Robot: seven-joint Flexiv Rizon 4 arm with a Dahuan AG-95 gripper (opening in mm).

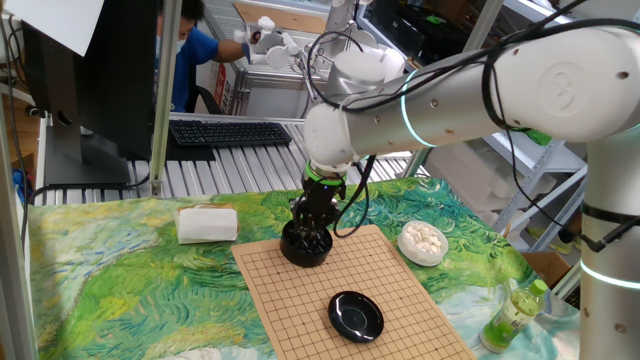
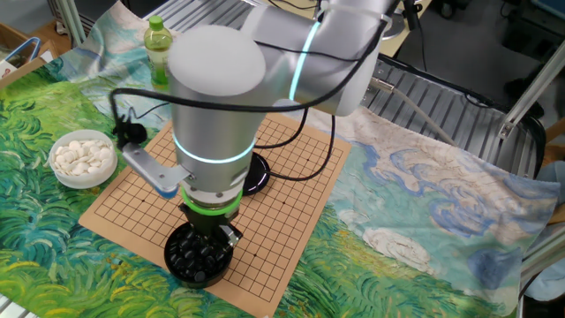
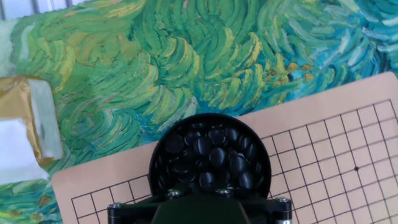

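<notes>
A round black bowl [image 1: 306,258] full of black stones [image 3: 217,156] sits at the middle of one edge of the wooden grid board [image 3: 329,149]. My gripper [image 1: 313,232] points down at this bowl, its lower end at or just over the rim. In exterior view 2 the gripper [image 2: 226,238] is on the bowl's upper right side. The wrist view has only its dark linkage along the bottom edge, over the near part of the bowl; fingertips and anything between them are hidden. An empty-looking black dish [image 1: 356,316] rests farther along the board.
Beside the board stands a white bowl [image 2: 83,159] of white stones. A green-capped bottle [image 1: 513,317] is at the table's right, and a white packet [image 1: 207,225] lies to the left. Much of the board and painted cloth [image 2: 424,221] is clear.
</notes>
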